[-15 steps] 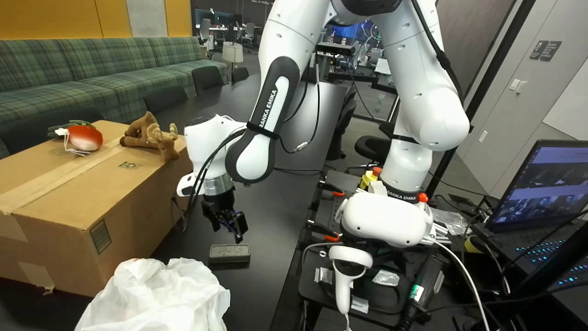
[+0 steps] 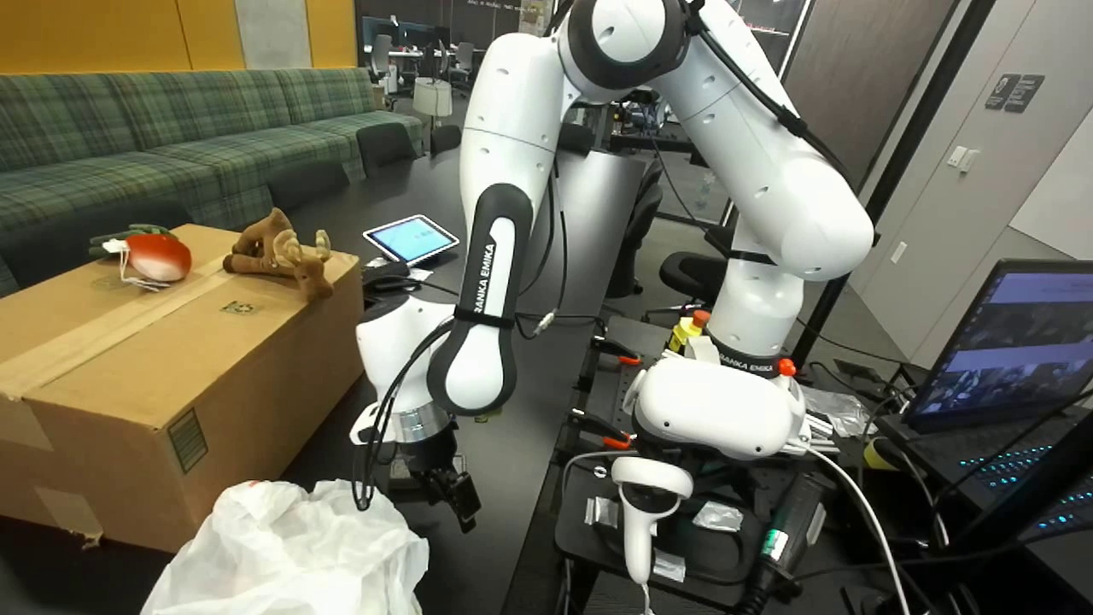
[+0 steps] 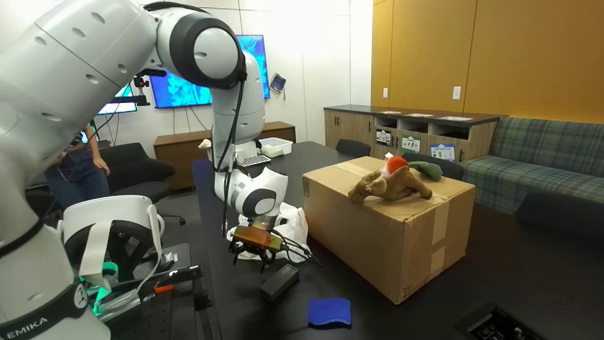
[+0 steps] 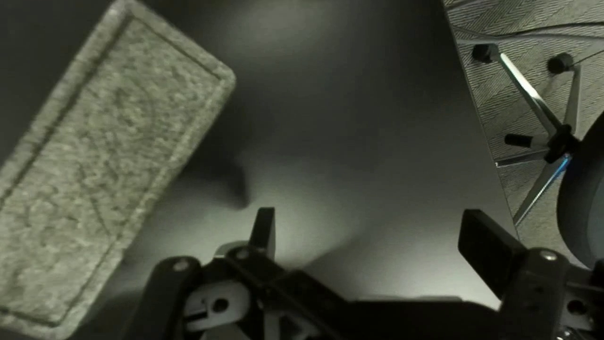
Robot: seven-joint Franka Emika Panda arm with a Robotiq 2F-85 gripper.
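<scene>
A grey felt eraser (image 4: 107, 170) lies flat on the dark table, its long block filling the left of the wrist view. Low over the table, my gripper stands open, with only bare tabletop showing between its widely spread fingers. The eraser is outside the fingers, beyond the left finger. From the second exterior view, the eraser (image 3: 280, 282) rests just in front of and below the gripper (image 3: 249, 263). In the first exterior view the gripper (image 2: 463, 504) largely hides it. A blue cloth-like piece (image 3: 329, 312) lies apart on the table.
A large cardboard box (image 3: 362, 243) bears a brown plush moose (image 3: 390, 187) and a red-and-white item (image 2: 157, 256). Close beside the gripper sits a crumpled white plastic bag (image 2: 297, 553). The table's edge (image 4: 481, 122) runs along the right.
My arm has come down and toward the first exterior camera. The gripper now stands in front of the eraser, which was in plain view below it before.
</scene>
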